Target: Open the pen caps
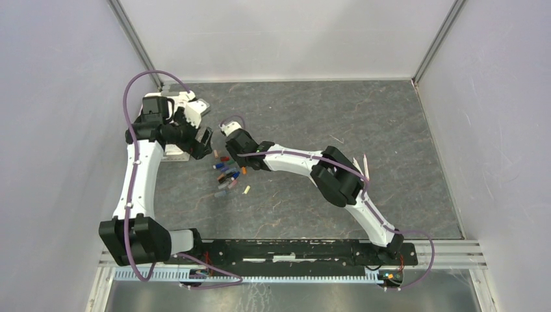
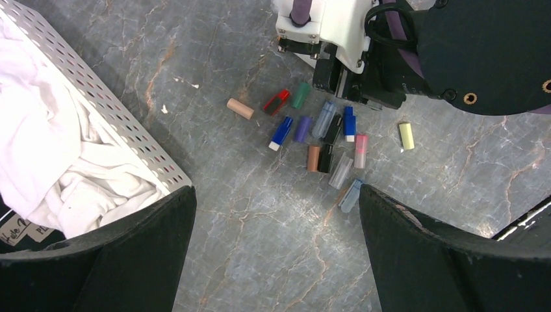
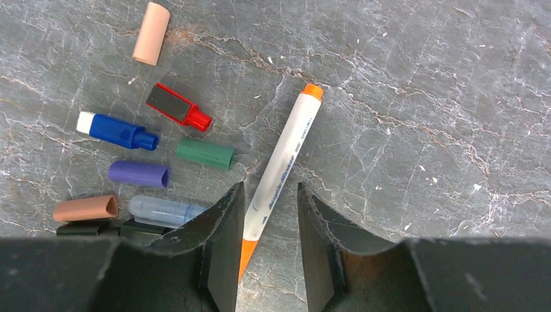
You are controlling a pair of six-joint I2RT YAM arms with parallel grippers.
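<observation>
A white pen with an orange cap and orange end [image 3: 281, 159] lies on the grey table in the right wrist view, its lower end between the fingers of my open right gripper. Both fingers appear clear of it. My left gripper is open and empty, near the basket. Several loose caps lie in a cluster: a peach one [image 3: 151, 34], a red one [image 3: 179, 107], a blue one [image 3: 117, 130], a green one [image 3: 205, 153] and a purple one [image 3: 138, 173]. A yellow cap [image 2: 407, 136] lies apart from them.
A white perforated basket [image 2: 110, 104] holding pale cloth stands at the left. At the right, pens [image 1: 366, 166] lie partly hidden under the right arm. The far middle of the table [image 1: 305, 110] is clear.
</observation>
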